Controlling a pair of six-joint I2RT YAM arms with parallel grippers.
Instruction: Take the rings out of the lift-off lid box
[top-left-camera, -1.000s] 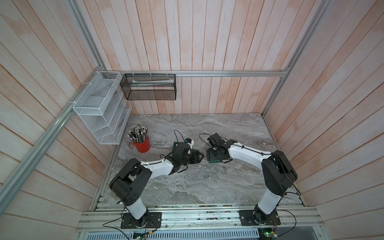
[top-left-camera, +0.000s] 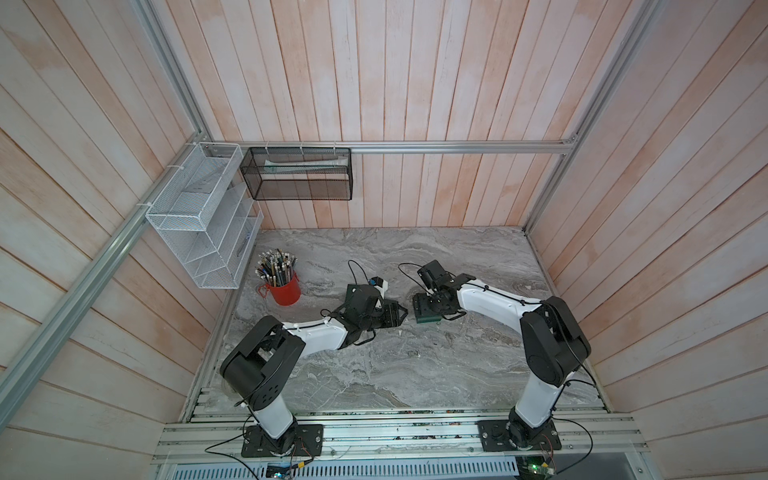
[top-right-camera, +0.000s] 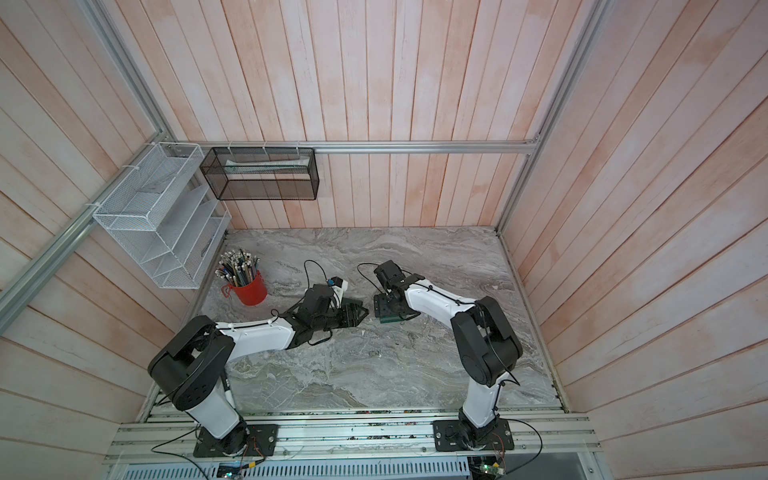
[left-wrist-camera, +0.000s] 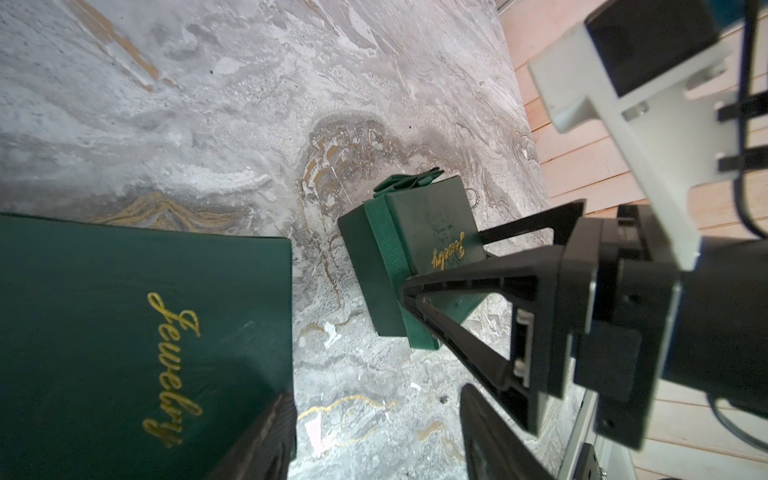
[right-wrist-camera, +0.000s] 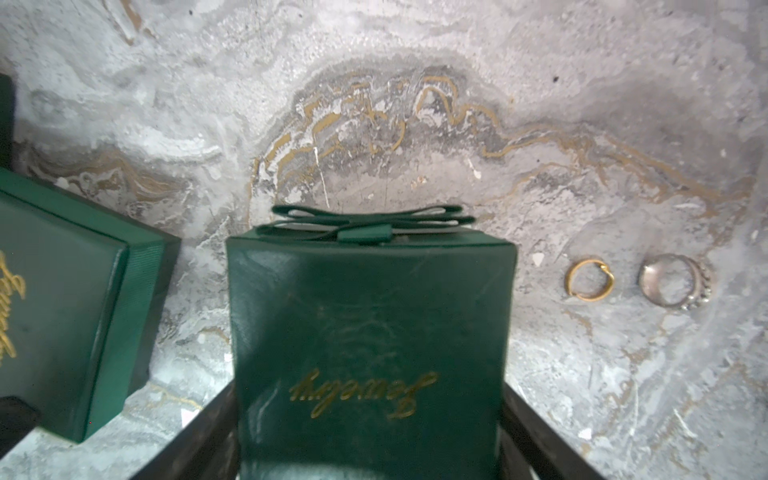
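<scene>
A small green box (right-wrist-camera: 372, 336) with a ribbon bow and gold "Jewelry" lettering stands between the fingers of my right gripper, which is open around it. Its top looks closed. A gold ring (right-wrist-camera: 590, 280) and a silver ring (right-wrist-camera: 674, 281) lie on the table to its right. In the left wrist view the same box (left-wrist-camera: 436, 212) shows with one right finger (left-wrist-camera: 472, 280) in front of it. My left gripper is open and empty, pointing at bare table between the small box and a larger green "Jewelry" box (left-wrist-camera: 144, 320).
The left finger overlaps the larger box's corner in the left wrist view. A red mug (top-left-camera: 284, 292) of pens stands at the back left, beside white wire shelves (top-left-camera: 209, 232). The front of the marbled table (top-left-camera: 416, 372) is clear.
The right arm has shifted slightly toward the back of the table, and its gripper has moved a little. The left arm looks unchanged.
</scene>
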